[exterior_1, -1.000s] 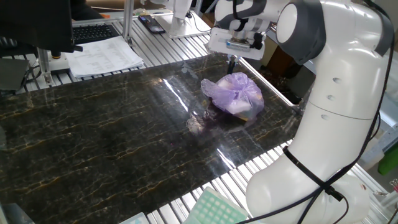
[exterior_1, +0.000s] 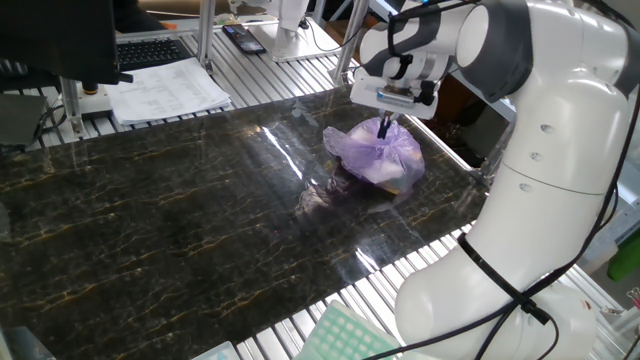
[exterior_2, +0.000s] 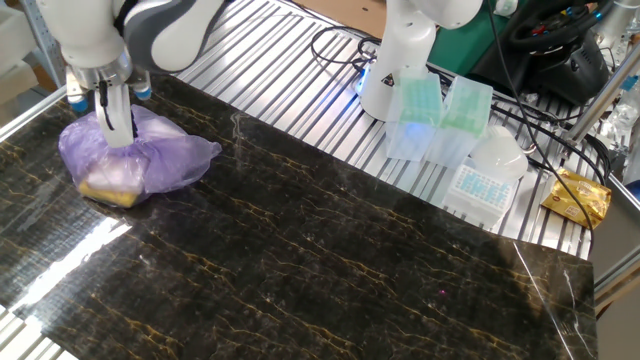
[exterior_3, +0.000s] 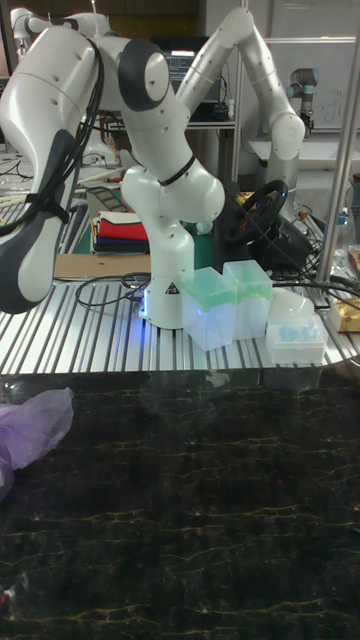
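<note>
A translucent purple plastic bag (exterior_1: 375, 158) with things inside sits on the dark marbled tabletop (exterior_1: 170, 220), near its far right edge in exterior view 1. My gripper (exterior_1: 384, 129) points down at the bag's gathered top, its dark fingertips against or just inside the plastic. From exterior view 2, the fingers (exterior_2: 117, 118) overlap the upper part of the bag (exterior_2: 165, 170), and something yellow shows low inside it. How far apart the fingers are does not show clearly. In exterior view 3 only an edge of the bag (exterior_3: 40, 427) appears at the left, with the gripper out of frame.
Most of the tabletop is bare. Beyond its edge, clear boxes with green tops (exterior_2: 420, 105), a white tip rack (exterior_2: 482, 192) and a gold packet (exterior_2: 577, 197) stand on the slatted metal surface. Papers (exterior_1: 168, 92) lie at the back left in exterior view 1.
In exterior view 1 my gripper has moved right and lower, from behind the bag to over its gathered top. The bag has stayed in place.
</note>
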